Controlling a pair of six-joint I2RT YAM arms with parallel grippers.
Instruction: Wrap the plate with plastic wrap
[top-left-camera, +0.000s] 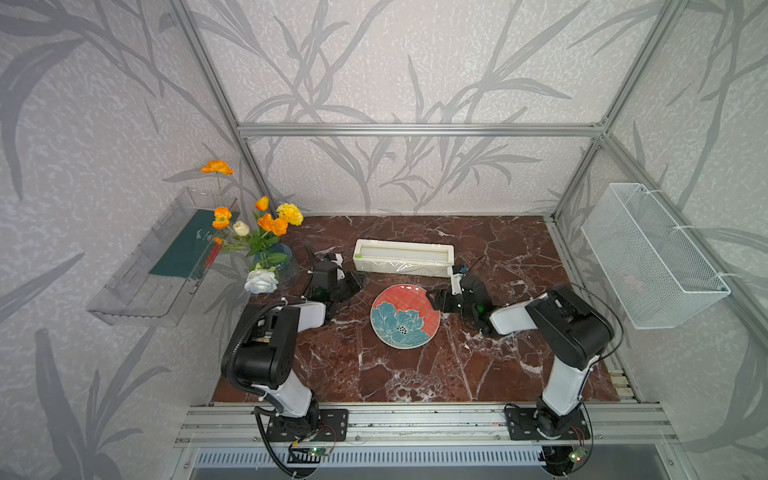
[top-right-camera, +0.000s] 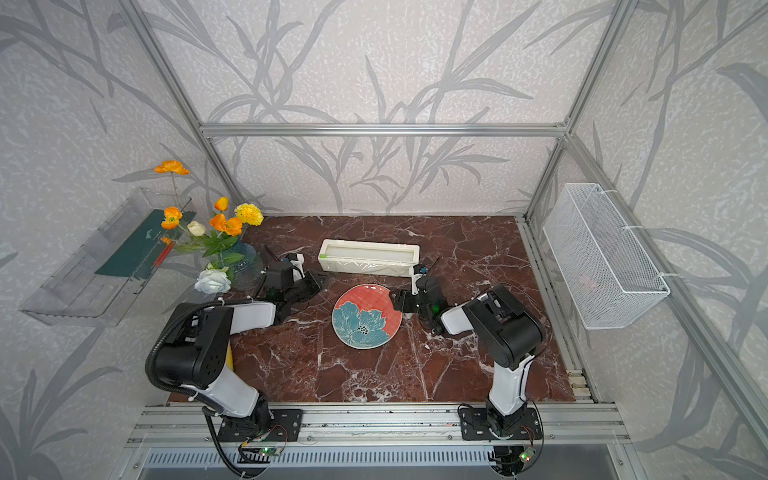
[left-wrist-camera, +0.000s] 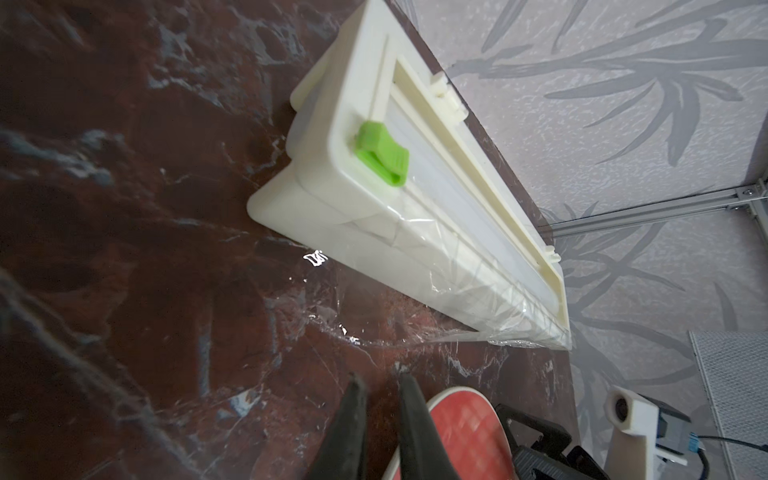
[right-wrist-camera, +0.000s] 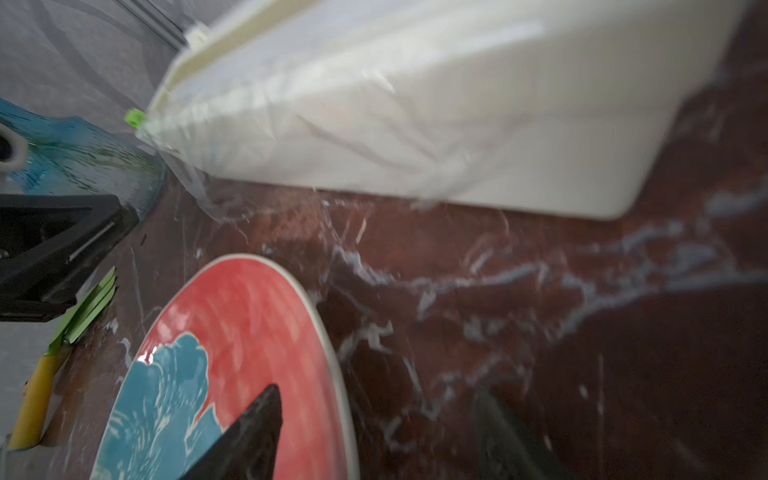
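A red plate with a blue flower lies flat on the marble table. Behind it stands the white wrap dispenser, a green slider at its left end. Clear plastic wrap hangs in a loose flap over its front side. My left gripper is left of the plate, in front of the dispenser's left end; its fingers are close together with a narrow gap and nothing visible between them. At the plate's right rim, my right gripper holds its fingers wide apart and empty, clear of the wrap.
A blue glass vase with flowers stands behind the left arm. A clear basket hangs on the left wall and a white mesh basket on the right. The table is bare right of the dispenser and in front of the plate.
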